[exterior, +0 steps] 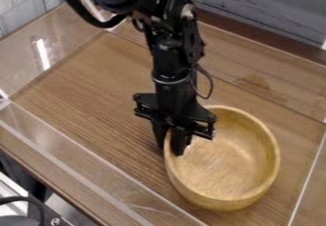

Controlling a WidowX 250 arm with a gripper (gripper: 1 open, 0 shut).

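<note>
My black gripper (173,133) is low over the left side of a wooden bowl (239,168), its fingers around the bowl's left rim. Whether the fingers are clamped on the rim or only straddle it is hard to tell, as they are dark and partly hidden. The bowl rests on the wooden table (71,96), right of centre and toward the front.
The table is bare to the left and behind the arm. A white panelled wall (280,20) runs along the back. At the lower left, past the table's edge, a black cable (32,203) shows.
</note>
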